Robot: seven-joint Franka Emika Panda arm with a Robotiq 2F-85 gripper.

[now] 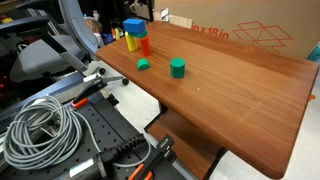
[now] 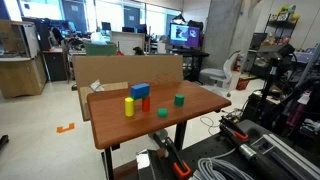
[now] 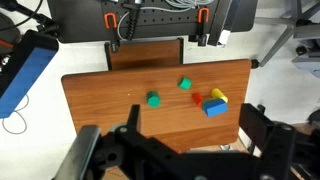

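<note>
In the wrist view my gripper stands open high above the wooden table (image 3: 110, 110), with nothing between its fingers. Below it on the table are a green cylinder (image 3: 153, 99) and a small green piece (image 3: 185, 84). To their right, a red cylinder (image 3: 197, 98), a yellow cylinder (image 3: 219, 94) and a blue block (image 3: 214, 107) sit close together. Exterior view 1 has the blue block (image 1: 134, 26) near the yellow cylinder (image 1: 131, 43) and the red cylinder (image 1: 145, 46); the green cylinder (image 1: 178, 68) is upright. I cannot make out the gripper in either exterior view.
A cardboard panel (image 2: 150, 70) stands along the table's far side. Coiled grey cable (image 1: 44, 135) lies on the dark base frame (image 1: 115, 135) beside the near edge. Much of the wooden top (image 1: 240, 95) is bare.
</note>
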